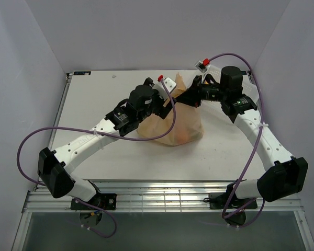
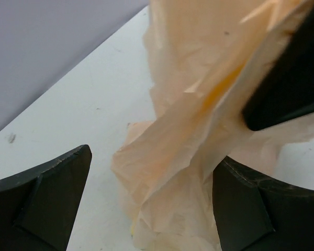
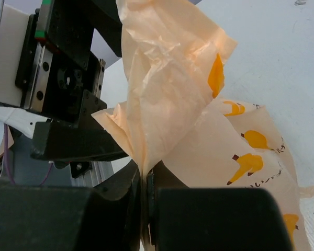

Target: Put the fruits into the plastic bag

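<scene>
The peach plastic bag (image 1: 180, 125) with orange prints stands on the table under both grippers, its top pulled up into a twisted crest (image 3: 167, 78). My right gripper (image 1: 188, 99) is shut on the bag's upper part, which runs between its fingers. My left gripper (image 1: 166, 104) is open just to the left, with the bag's folded plastic (image 2: 167, 178) between its fingers. A faint orange-red shape shows through the lower bag in the top view; I cannot tell what it is.
A white mesh-like item (image 1: 222, 115) lies at the back right, partly behind my right arm, with something yellow near it. The table (image 1: 89, 94) is clear on the left and along the front. Walls enclose both sides and the back.
</scene>
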